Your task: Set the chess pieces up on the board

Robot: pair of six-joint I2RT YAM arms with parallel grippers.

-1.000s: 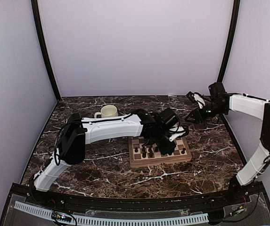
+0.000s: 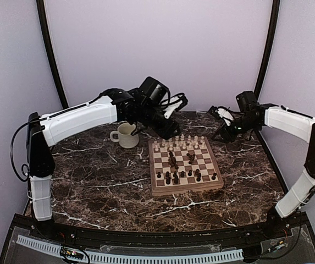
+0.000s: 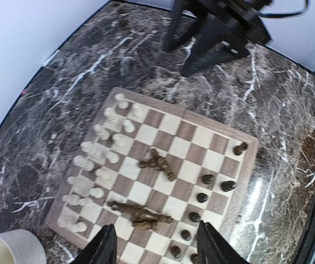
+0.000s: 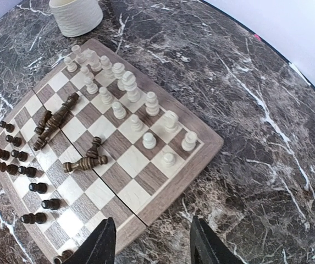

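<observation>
The wooden chessboard (image 2: pixel 186 189) lies mid-table. White pieces (image 4: pixel 128 82) stand in two rows along its far side. Along the near side stand dark pieces (image 3: pixel 194 217), with gaps in their back row. Several dark pieces lie on their sides mid-board, among them a long one (image 4: pixel 58 118) and one (image 4: pixel 86 164) nearer the board's right side. My left gripper is above the board's far left part, open and empty. Beyond the board's right edge, my right gripper hovers with its fingers (image 4: pixel 103 242) apart and nothing between them.
A cream mug (image 2: pixel 127 136) stands close to the board's far left corner. Bare marble table (image 2: pixel 102 181) extends to the left and in front of the board. My two grippers are a short distance apart at the far side.
My left arm has swung up and back from the near side of the board, uncovering the dark pieces there. The right gripper has shifted slightly left, toward the board.
</observation>
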